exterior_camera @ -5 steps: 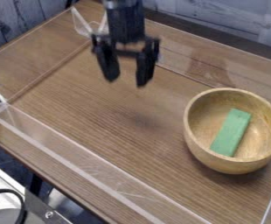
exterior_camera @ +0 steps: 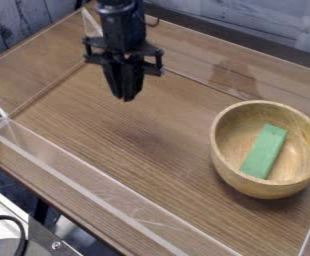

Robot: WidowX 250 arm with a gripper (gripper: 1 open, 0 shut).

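Observation:
My gripper (exterior_camera: 122, 68) hangs over the upper middle of the wooden table, dark and somewhat blurred, with nothing visible between its fingers; whether they are apart or closed is hard to make out. To its lower right, a round wooden bowl (exterior_camera: 238, 165) holds a green rectangular block (exterior_camera: 262, 152).
The bare tabletop (exterior_camera: 118, 160) is clear across the middle and front. Clear tape strips run along its left part, and a black cable (exterior_camera: 18, 225) lies at the lower left corner.
My gripper has moved a little left in the view since about a second ago. The bowl and green block have stayed in place.

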